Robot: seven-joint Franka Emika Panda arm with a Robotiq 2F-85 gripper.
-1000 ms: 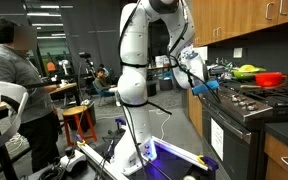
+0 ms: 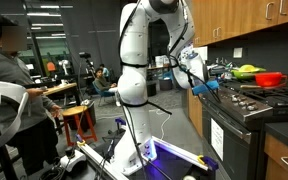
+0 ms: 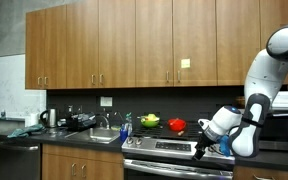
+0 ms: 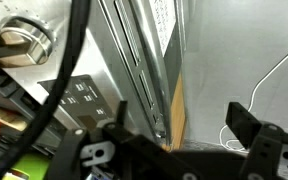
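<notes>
My gripper stands open in the wrist view, its two dark fingers wide apart and nothing between them. It points down in front of the stove (image 4: 84, 85), whose steel control panel and oven handle fill the left side of that view. In exterior view 2, the gripper (image 3: 198, 153) shows small against the stove front. A red pot (image 2: 270, 79) sits on the stovetop, and a green bowl with something yellow in it stands left of the pot, also on the stovetop.
A teal towel (image 4: 164, 20) lies on the counter left of the sink. A thin white cable (image 4: 252, 100) lies on the grey floor (image 4: 219, 60), otherwise clear here. The sink faucet (image 3: 115, 117) rises left of the stove. A person (image 2: 19, 90) stands at the left.
The person at the left has shifted and leans differently. My arm and gripper show no visible movement, and the stovetop things look the same.
</notes>
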